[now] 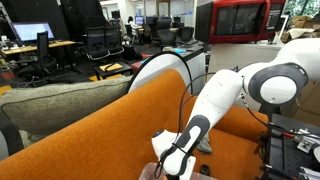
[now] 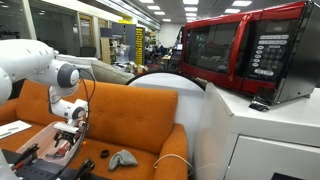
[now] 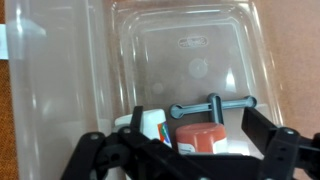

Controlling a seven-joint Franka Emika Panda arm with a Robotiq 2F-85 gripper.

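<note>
In the wrist view my gripper is open, its dark fingers spread to either side at the bottom. Below and between them are a white item with coloured marks point(image 3: 153, 125) and a red-topped white item point(image 3: 202, 136). A dark grey T-shaped piece point(image 3: 213, 106) lies just beyond these two. All of them rest in a clear plastic bin point(image 3: 195, 25). From the second exterior view, the gripper point(image 2: 66, 141) reaches down into the bin point(image 2: 43, 152); details there are small. The fingertips are cut off or hidden at the bottom of the first exterior view.
The bin stands on an orange couch point(image 2: 130, 115). A grey cloth point(image 2: 123, 159) and a small dark round object point(image 2: 104, 153) lie on the seat to its right. A red microwave point(image 2: 240, 48) sits on a white cabinet point(image 2: 245, 125) farther right.
</note>
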